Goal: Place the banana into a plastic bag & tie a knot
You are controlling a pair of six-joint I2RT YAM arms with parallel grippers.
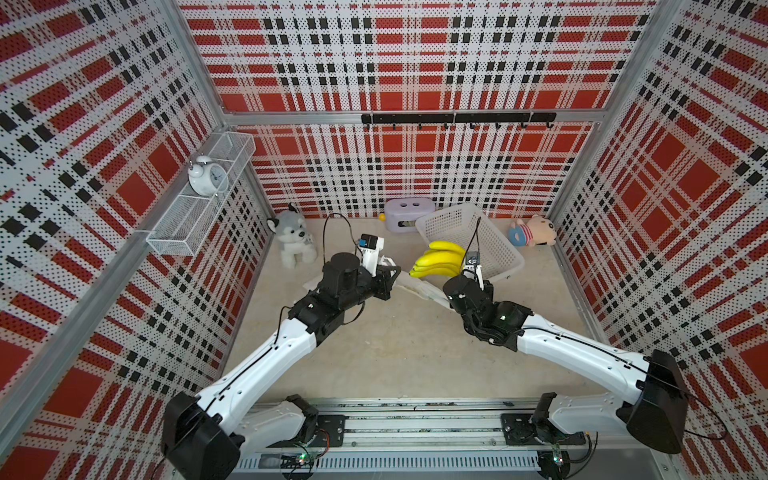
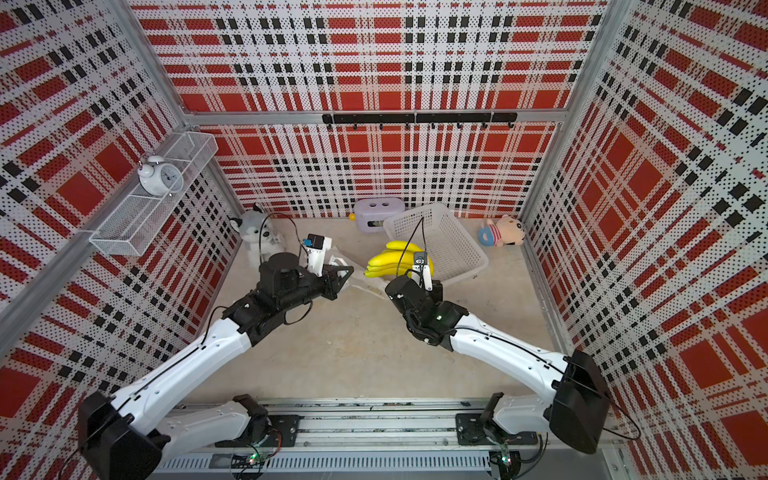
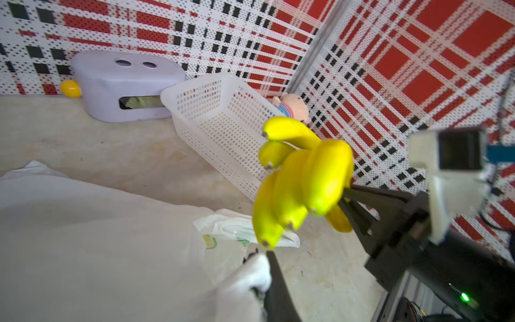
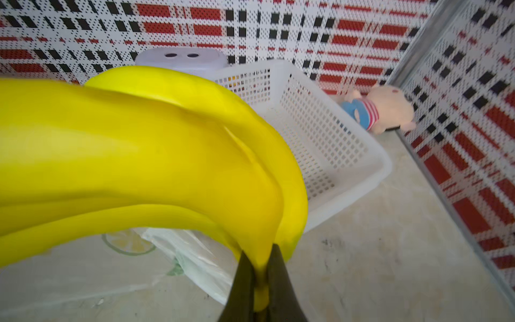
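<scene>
A bunch of yellow bananas [image 1: 438,259] hangs above the table with my right gripper shut on its stem; in the right wrist view the bunch [image 4: 134,150] fills the left half. The white plastic bag [image 3: 107,241] spreads across the lower left of the left wrist view. My left gripper [image 1: 392,277] is shut with a gathered piece of it at its fingertips. Part of the bag [image 4: 193,263] shows below the bananas, which are outside it. How wide the bag's mouth stands is hidden.
Behind the bananas stands an empty white basket [image 1: 502,244]. A lilac box [image 1: 409,214] is at the back, a husky plush [image 1: 294,236] at the left, a doll [image 1: 533,232] at the right. The front of the table [image 1: 384,352] is clear.
</scene>
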